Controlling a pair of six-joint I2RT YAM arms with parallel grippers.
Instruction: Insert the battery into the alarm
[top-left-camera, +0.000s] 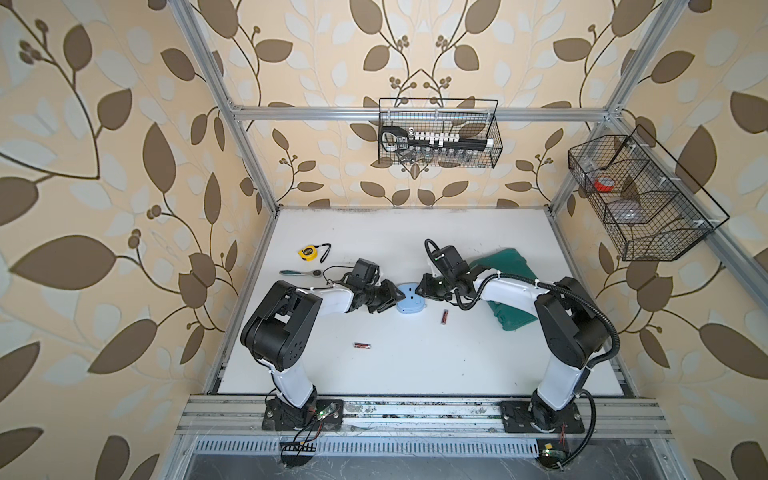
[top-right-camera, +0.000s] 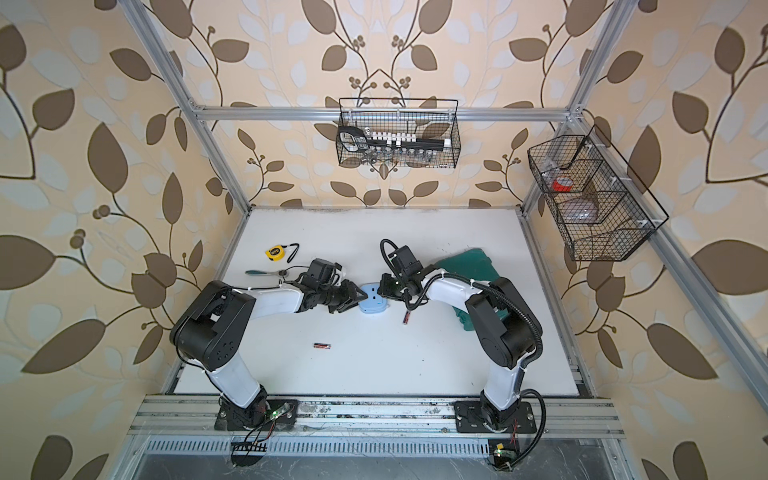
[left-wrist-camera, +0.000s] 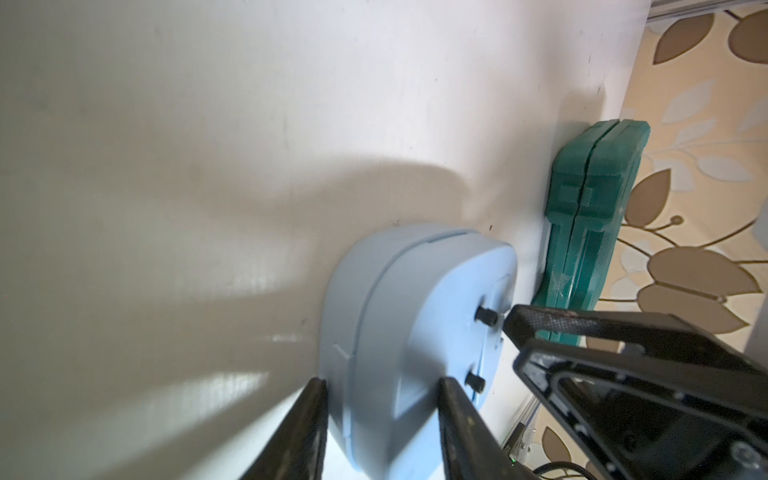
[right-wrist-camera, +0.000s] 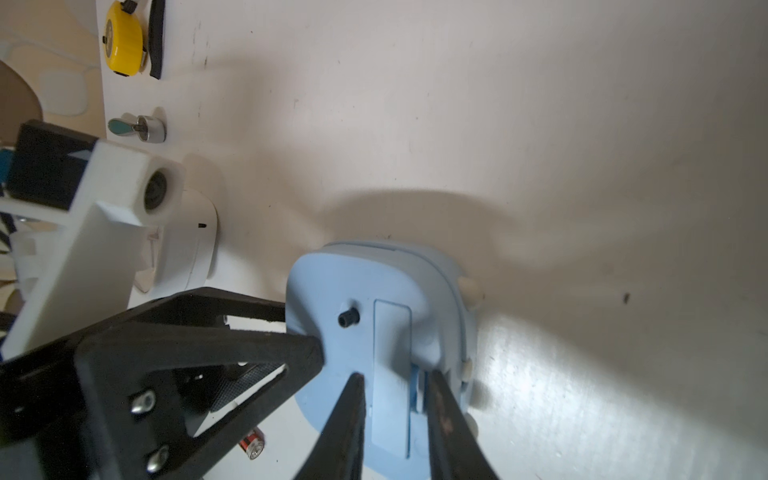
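Note:
The light blue alarm (top-left-camera: 410, 303) stands between my two arms at mid-table, its flat back with the battery cover (right-wrist-camera: 391, 360) turned toward the grippers. My left gripper is shut on the alarm's rim, one finger on each side. Over the cover, my right gripper is part open; its fingertips straddle the cover near a small latch (right-wrist-camera: 417, 388). Whether they touch it cannot be told. One battery (top-left-camera: 362, 345) lies on the table at front left. A second battery (top-left-camera: 445, 317) lies just below the right gripper.
A yellow tape measure (top-left-camera: 307, 253) and a green-handled tool (top-left-camera: 301, 273) lie at the back left. The green case (top-left-camera: 512, 268) is behind the right arm. Clear white table (top-left-camera: 472, 360) spreads in front. Wire baskets hang on the frame above.

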